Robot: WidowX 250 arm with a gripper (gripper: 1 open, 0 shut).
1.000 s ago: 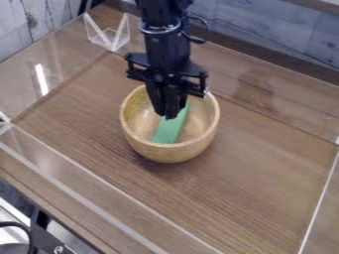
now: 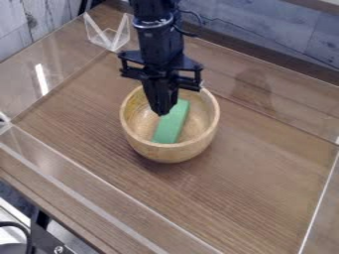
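Observation:
A tan bowl point(image 2: 147, 149) sits on the wooden table point(image 2: 252, 189), holding a flat green object point(image 2: 171, 123). My dark gripper point(image 2: 165, 95) hangs over the back part of the bowl, pointing down, its tip just above the green object. I cannot tell whether its fingers are open or shut.
A clear plastic piece point(image 2: 109, 28) lies at the upper left edge of the table. The table to the right, left and front of the bowl is clear. Dark cables show at the bottom left corner.
My gripper has risen slightly and shifted a little over the last second. The bowl and green object look almost unmoved.

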